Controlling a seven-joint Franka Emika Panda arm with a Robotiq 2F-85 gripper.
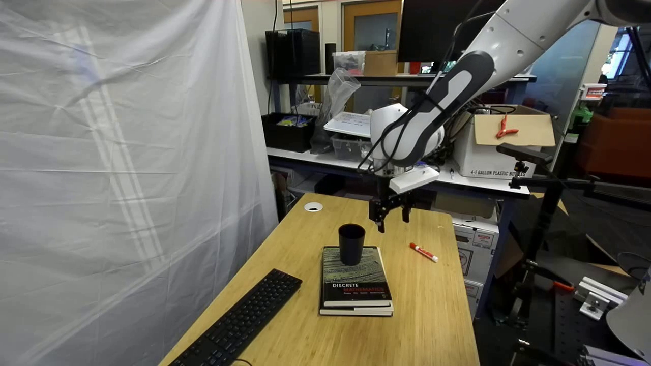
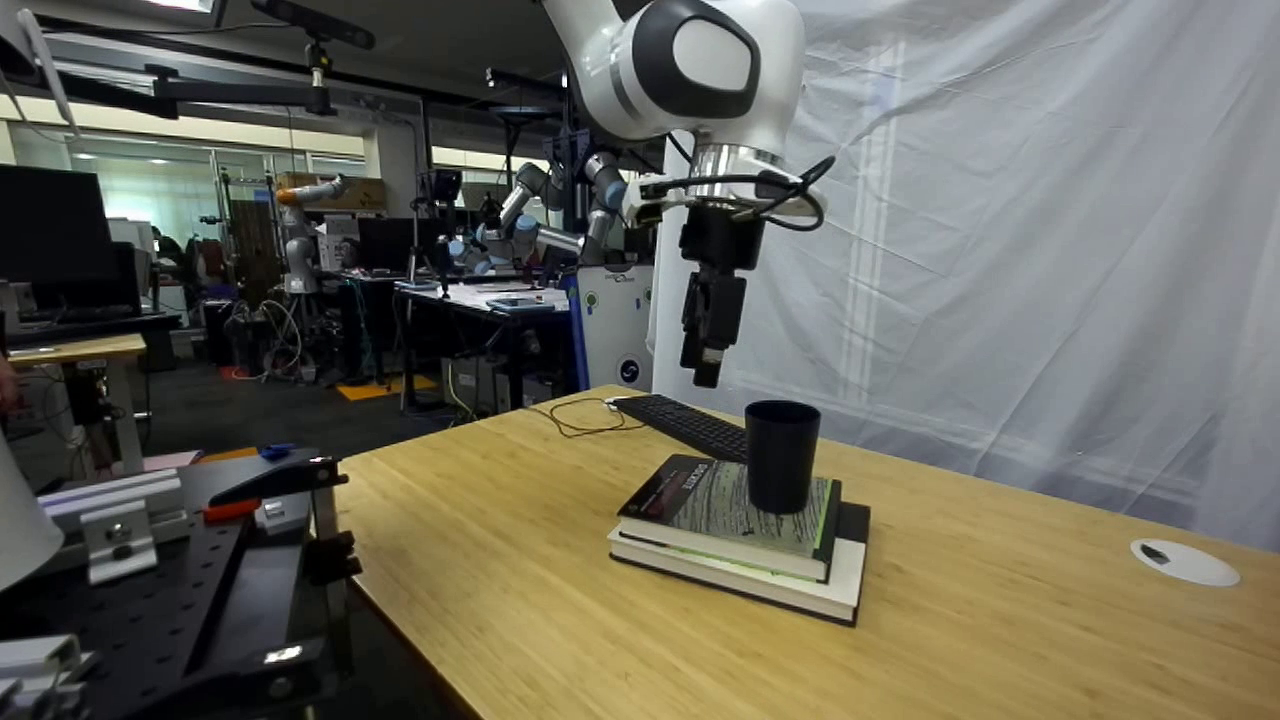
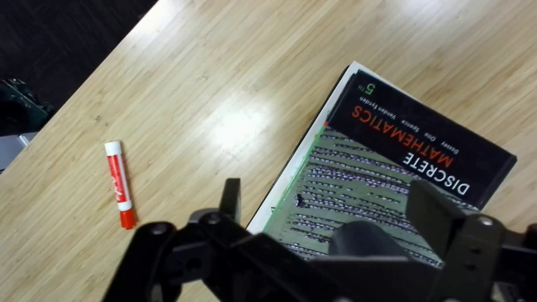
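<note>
My gripper is open and raised above the table, with nothing between its fingers. In the wrist view its two fingers stand wide apart over the books. A red and white marker lies on bare wood, off to one side of the book stack and apart from it. Two stacked books rest on the table, a Discrete Mathematics volume on top. Upright on the top book stands a black cup; in the wrist view the gripper partly hides it. The marker does not show in exterior view 2.
Along the curtain side lies a black keyboard. A white cable grommet sits in the table's far corner. Bare wood surrounds the marker. A white curtain hangs beside the table.
</note>
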